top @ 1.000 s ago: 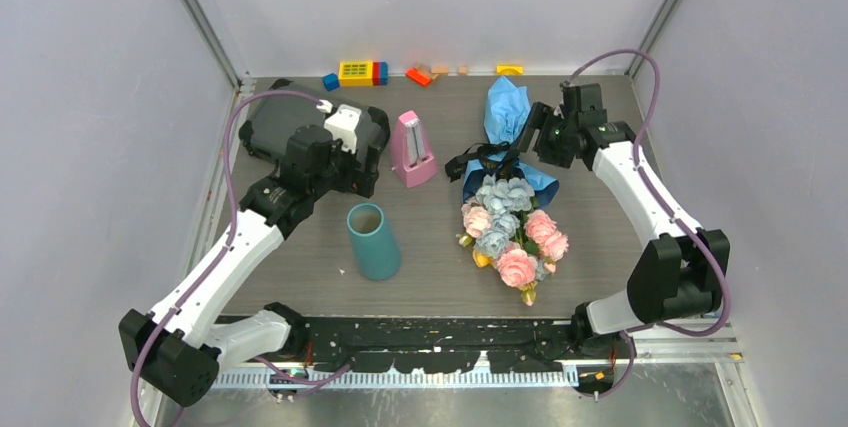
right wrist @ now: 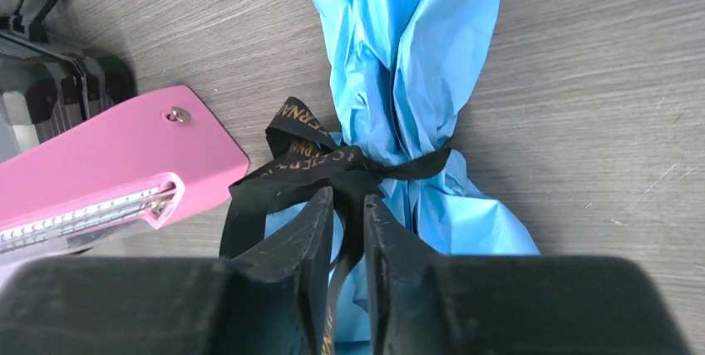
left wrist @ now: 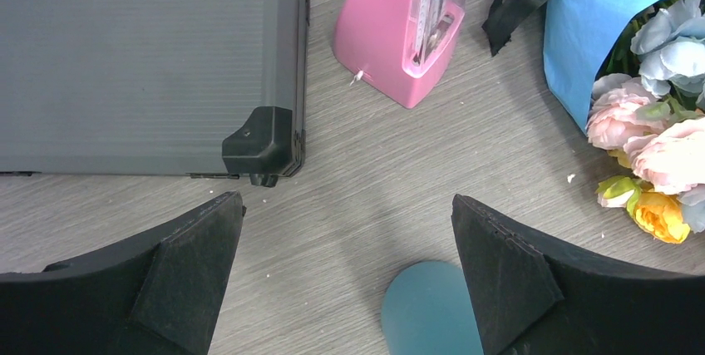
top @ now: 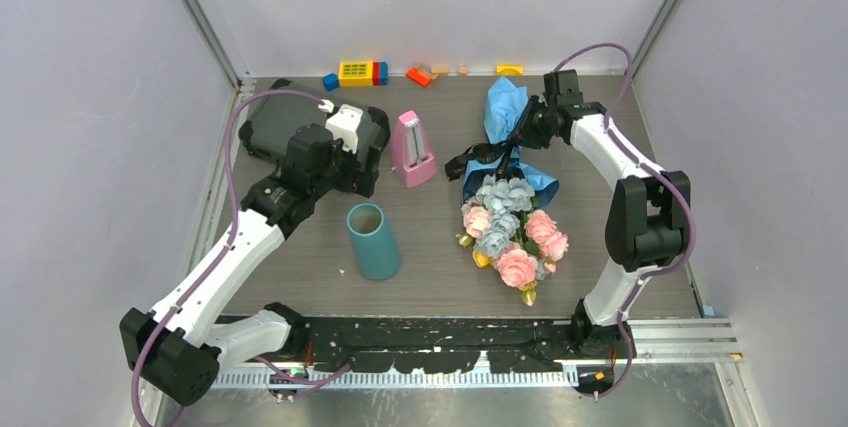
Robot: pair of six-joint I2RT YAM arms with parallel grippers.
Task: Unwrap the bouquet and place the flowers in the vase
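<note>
A bouquet of pink, blue and yellow flowers in blue wrapping with a black ribbon lies on the right half of the table. The teal vase stands left of the flowers. My right gripper is over the wrapping at the ribbon; its fingertips are close together on the ribbon, and whether they grip it is unclear. My left gripper hangs open above the table beside the vase.
A pink metronome stands mid-table, behind the vase. A grey case lies at the back left. Toy blocks line the back edge. The front left tabletop around the vase is fairly clear.
My right gripper has moved left onto the wrapping and ribbon, its arm swinging inward. The left arm, vase and flowers look unchanged.
</note>
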